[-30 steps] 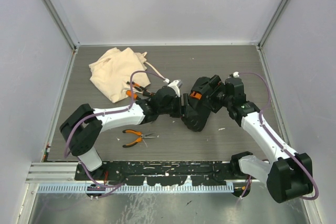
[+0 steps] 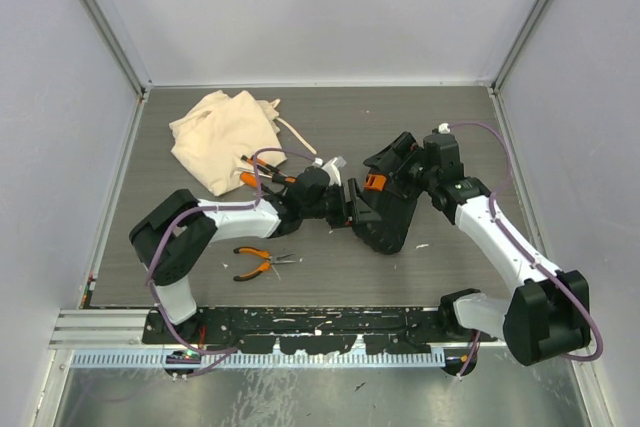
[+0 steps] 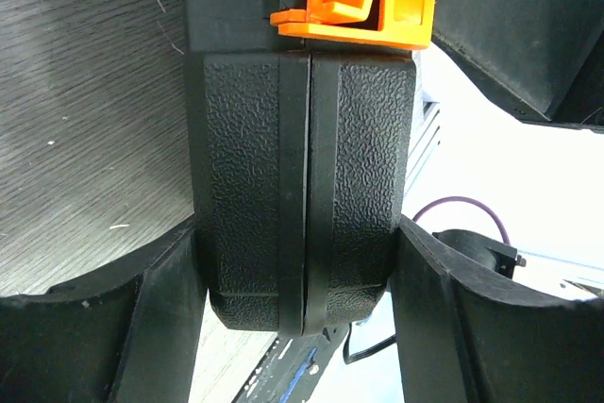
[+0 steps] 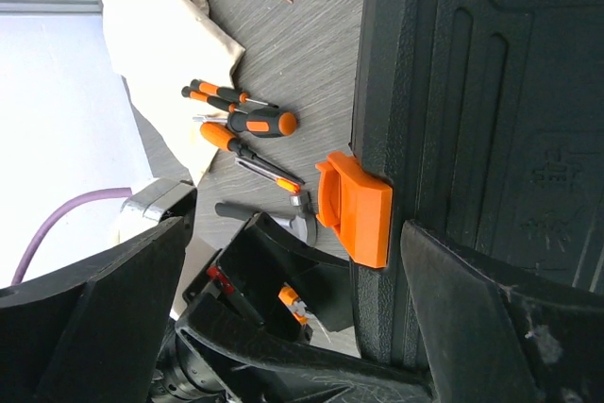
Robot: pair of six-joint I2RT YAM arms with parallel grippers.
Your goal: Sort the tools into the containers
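Observation:
A black tool case [image 2: 388, 219] with an orange latch [image 2: 375, 182] stands right of the table's middle. In the left wrist view, my left gripper is shut on the end of the case. My right gripper is open beside the orange latch, which shows between its fingers in the right wrist view. Screwdrivers [image 4: 245, 122] and a hammer [image 4: 300, 219] lie left of the case. Orange-handled pliers [image 2: 265, 261] rest at the table's front left. What the case contains is hidden.
A cream cloth [image 2: 225, 137] is spread at the back left, with a thin pale stick [image 2: 296, 134] beside it. The back right of the tabletop [image 2: 440, 112] is clear. Both arms reach in from the front corners.
The case has shifted slightly to the right and turned, with my left gripper moving along. My right gripper is around the latch end, now slightly further left than about a second ago.

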